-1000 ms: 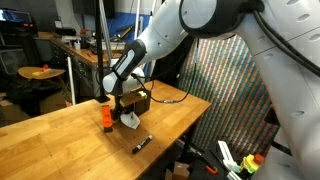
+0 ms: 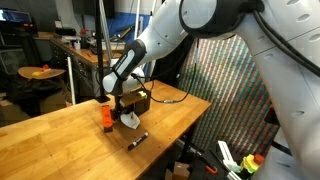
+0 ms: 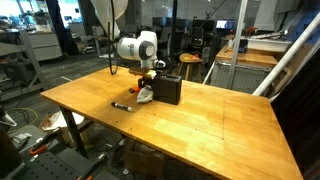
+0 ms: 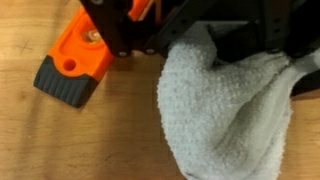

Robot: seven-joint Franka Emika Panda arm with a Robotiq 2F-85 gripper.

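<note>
A white cloth [image 4: 220, 115] fills the right half of the wrist view, bunched up against the dark gripper parts. In exterior view 1 the same cloth [image 2: 130, 120] lies on the wooden table. My open gripper [image 2: 118, 105] is low over the table, right at the cloth's upper end. Left of the cloth lies an orange tool [image 4: 82, 48] with a dark grey end, partly covered by the gripper in the wrist view. The fingertips are largely hidden by the cloth and the gripper body.
A black box [image 3: 166, 89] stands right beside the cloth. A small dark, slender object [image 3: 121, 106] lies nearer the table's front edge. Much of the wooden table [image 3: 215, 125] to the right is bare in exterior view 2.
</note>
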